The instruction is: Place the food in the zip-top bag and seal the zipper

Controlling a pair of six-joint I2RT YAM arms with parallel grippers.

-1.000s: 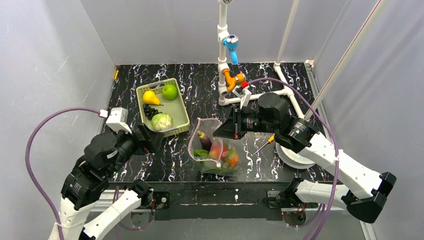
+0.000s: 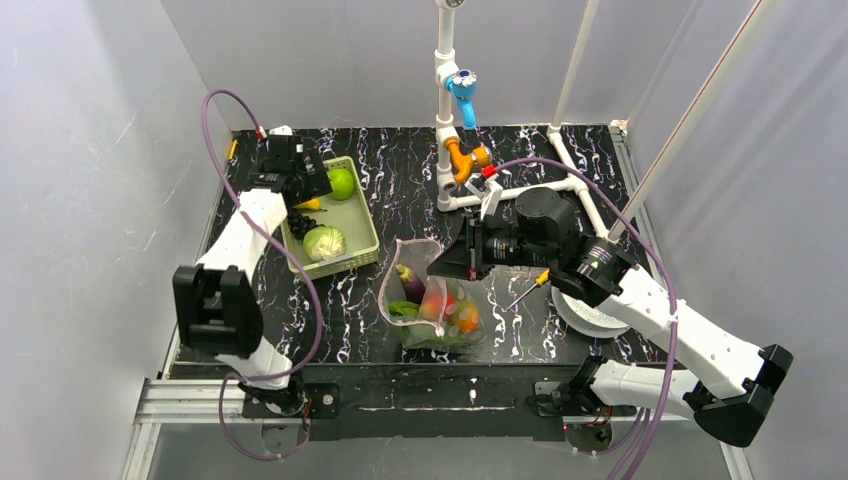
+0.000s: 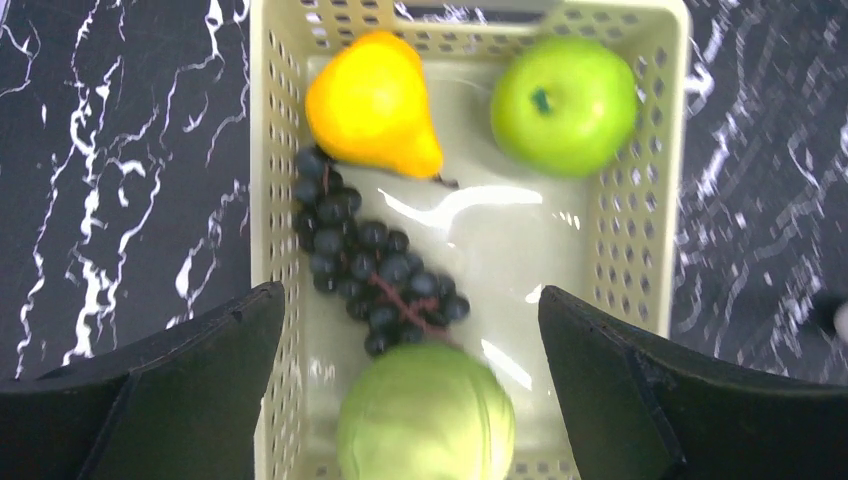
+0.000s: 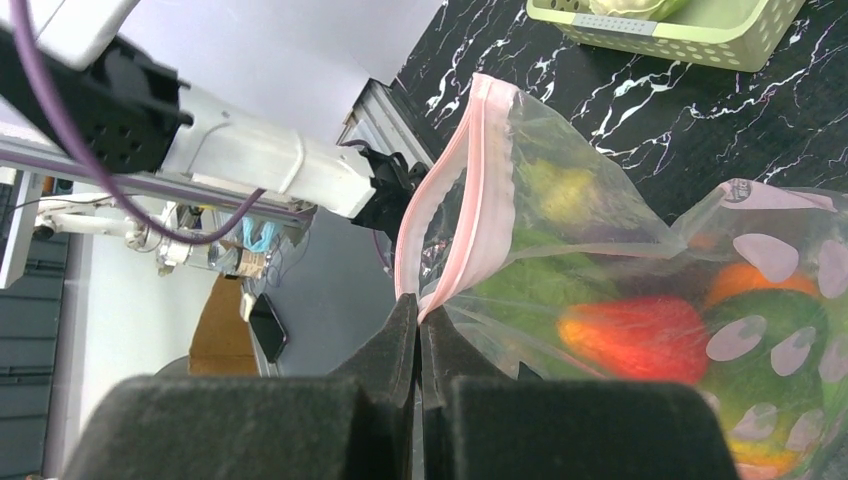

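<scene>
The zip top bag [image 2: 430,300], holding eggplant, greens and red and orange produce, stands mid-counter. My right gripper is shut on its pink zipper edge [image 4: 480,180]. My left gripper hangs open over the green basket [image 2: 355,250] at the back left, nothing held. In the left wrist view the basket holds a yellow pear [image 3: 365,100], a green apple [image 3: 565,105], dark grapes [image 3: 370,260] and a pale green round vegetable, likely cabbage or lettuce [image 3: 425,420].
White pipes with blue [image 2: 464,100] and orange [image 2: 462,160] valves stand at the back centre. A white round dish [image 2: 585,315] and a screwdriver [image 2: 540,281] lie at the right. Front-left counter is clear.
My left arm has swung back and up from the front left to over the basket. The right arm and bag are nearly unchanged.
</scene>
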